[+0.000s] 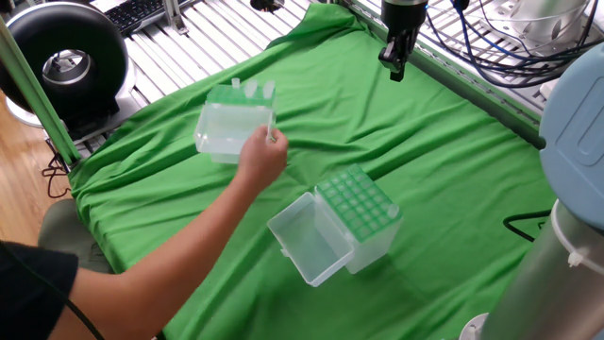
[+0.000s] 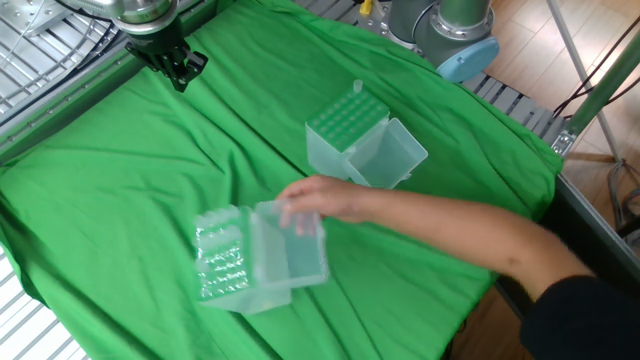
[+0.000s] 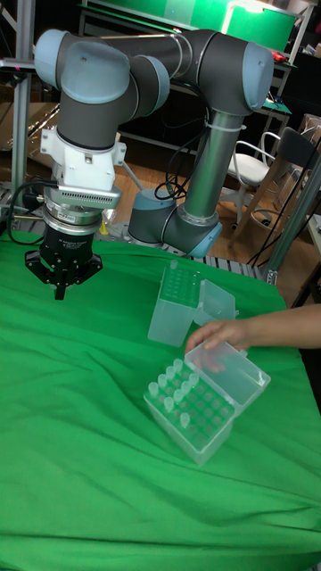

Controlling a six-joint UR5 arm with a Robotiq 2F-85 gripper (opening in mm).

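Observation:
My gripper (image 1: 394, 68) hangs above the cloth at the far side, well away from both boxes. In exterior view 3 the dark gripper (image 3: 61, 285) points down at the left, nothing visible held by it; the gap between its fingers is too small to make out. A clear tube box (image 2: 228, 262) with a green grid and several tubes is tilted and blurred, its lid (image 2: 300, 245) folded open. A person's hand (image 2: 310, 193) grips that lid. The other box (image 1: 359, 208) stands still on the cloth with its lid (image 1: 311, 240) open and one tube (image 2: 358, 87) at a corner of its grid.
The green cloth (image 1: 444, 236) is wrinkled, with wide free room around the boxes. The person's arm (image 1: 179, 250) reaches across it. Cables (image 1: 528, 71) lie beyond the far edge, and a large black ring-shaped object (image 1: 94, 57) stands off the left corner.

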